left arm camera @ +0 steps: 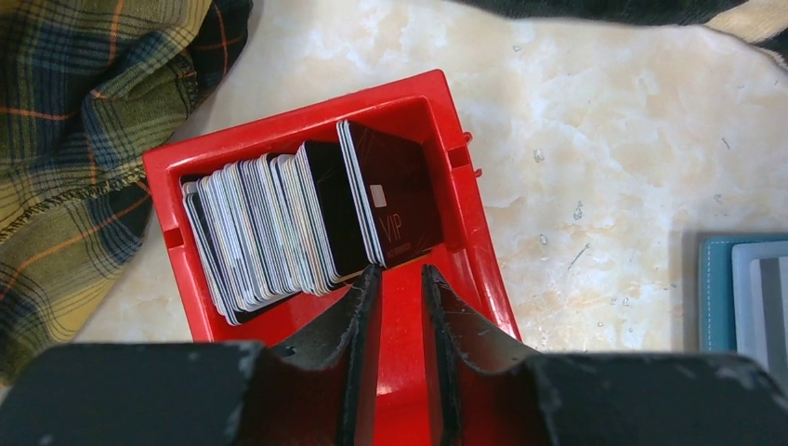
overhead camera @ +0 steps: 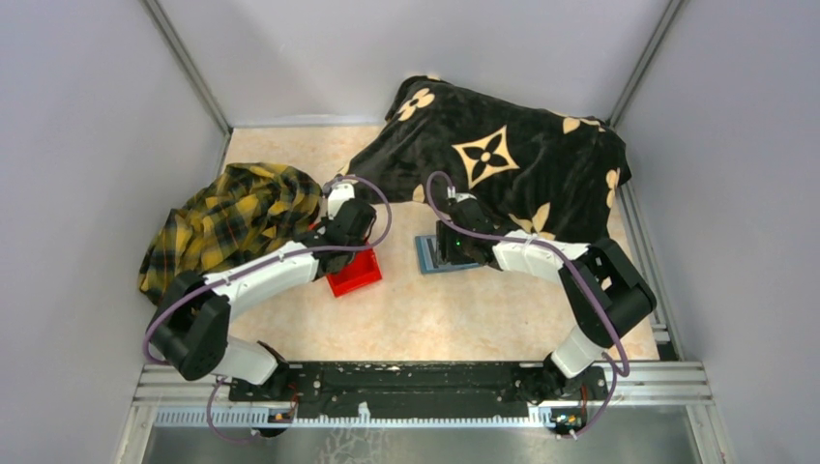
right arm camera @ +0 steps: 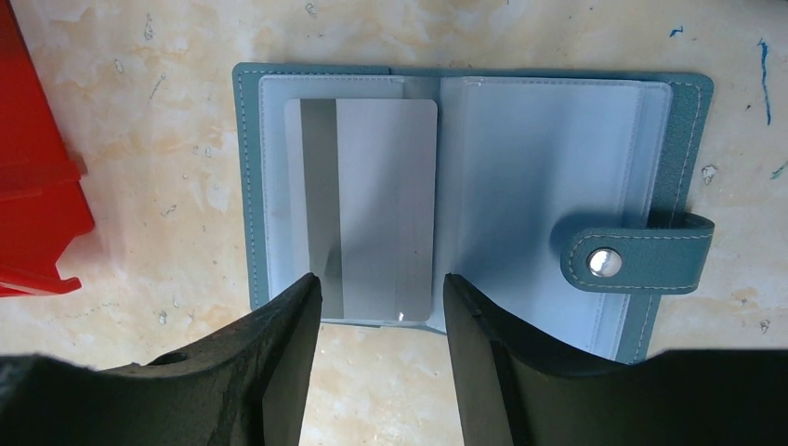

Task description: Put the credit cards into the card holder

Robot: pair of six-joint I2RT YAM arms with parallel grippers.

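Note:
A red box [left arm camera: 485, 279] holds a row of upright cards [left arm camera: 246, 232], with a dark VIP card [left arm camera: 395, 195] at its right end. My left gripper is over the box just below the VIP card, fingers a little apart, with no card visible between them. The teal card holder [right arm camera: 688, 139] lies open, a pale card [right arm camera: 381, 204] with a grey stripe on its left half. My right gripper stands open over the holder's lower part, nothing seen between its fingers.
A plaid cloth [overhead camera: 227, 222] lies left of the box, a black patterned cloth [overhead camera: 522, 145] along the back. Bare table [overhead camera: 425, 319] is clear in front, between the arms.

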